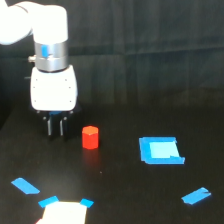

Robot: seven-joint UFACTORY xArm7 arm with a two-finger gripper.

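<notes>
A small red block (90,138) stands on the black table, left of the middle of the camera view. My gripper (57,130) points down just to the left of the block, its two dark fingers apart with only a gap between them. There is space between the near finger and the block, so they do not appear to touch. To the right lies a pale square framed in blue tape (162,150), with nothing on it.
Blue tape strips (25,186) lie at the front left and another tape strip (196,196) at the front right. A whitish object (63,213) sits at the bottom edge. Between block and taped square the table is clear.
</notes>
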